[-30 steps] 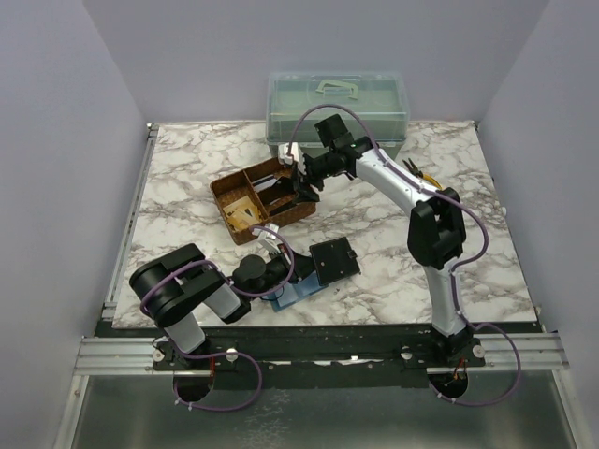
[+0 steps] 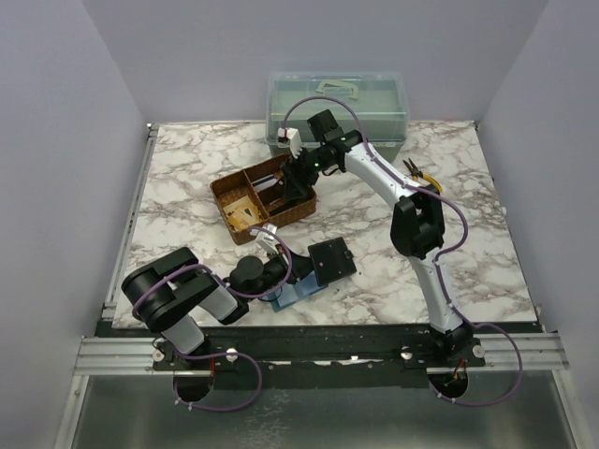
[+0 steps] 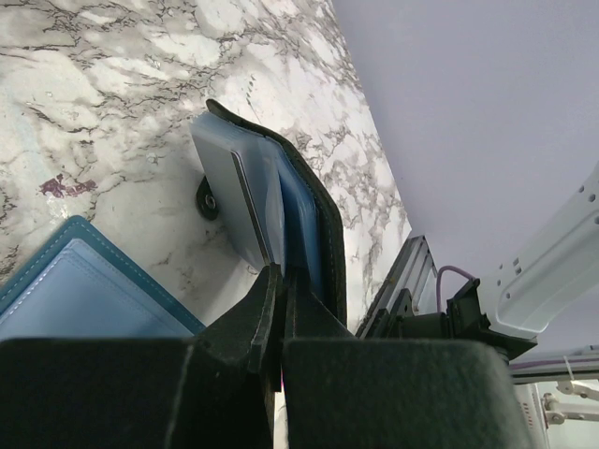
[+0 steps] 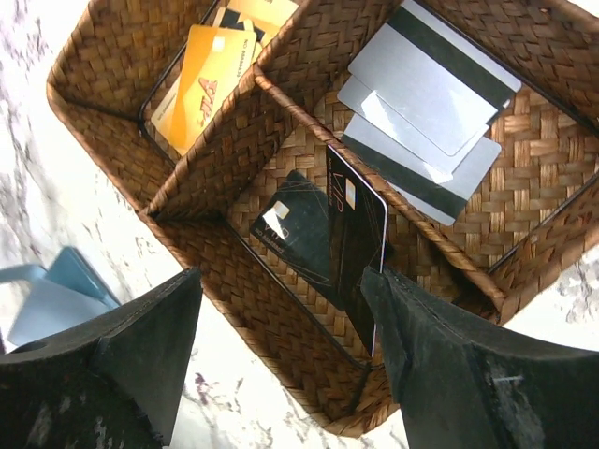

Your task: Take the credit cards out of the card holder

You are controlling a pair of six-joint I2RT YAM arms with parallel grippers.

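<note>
A black card holder (image 2: 332,262) with a snap strap lies near the front centre; in the left wrist view the holder (image 3: 328,224) stands side-on, showing clear blue sleeves and card edges. My left gripper is shut at its near end; whether it pinches anything is hidden. My right gripper is part open over the right compartment of a woven basket (image 2: 225,187), where a black VIP card (image 4: 356,253) leans on the divider and another black card (image 4: 290,238) lies flat, with nothing visible gripped.
Yellow cards (image 4: 208,84) and white striped cards (image 4: 421,103) fill other compartments. The card holder's blue inside lies under the left gripper. A clear green box (image 2: 337,94) stands at the back, scissors (image 2: 426,178) at right. The right front table is clear.
My right arm has moved back and left, further over the basket. The left gripper and the card holder have stayed nearly still.
</note>
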